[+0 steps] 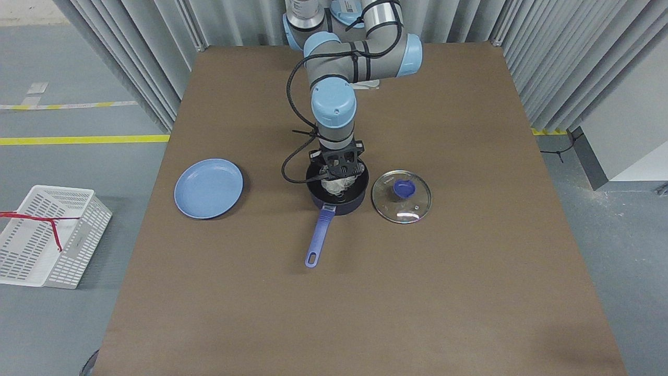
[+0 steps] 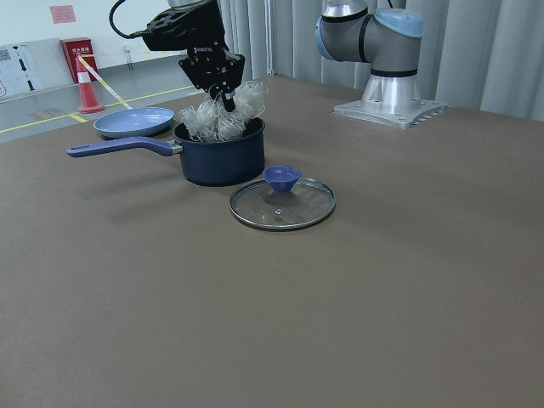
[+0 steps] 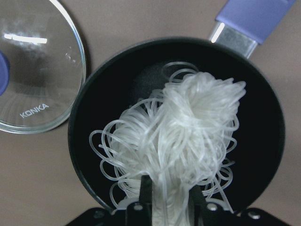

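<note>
A dark blue pot (image 2: 219,163) with a long purple handle (image 1: 318,235) stands mid-table. My gripper is over it, shut on a bundle of white noodles (image 3: 188,127) that fills much of the pot's inside and rises above its rim in the left view. In the wrist view the strands run down between my fingers; the lower fingertips are partly hidden by them.
A glass lid (image 1: 388,210) with a blue knob lies right of the pot. A blue plate (image 1: 208,188) sits to the left. The front half of the table is bare. A white basket (image 1: 81,250) is on the floor.
</note>
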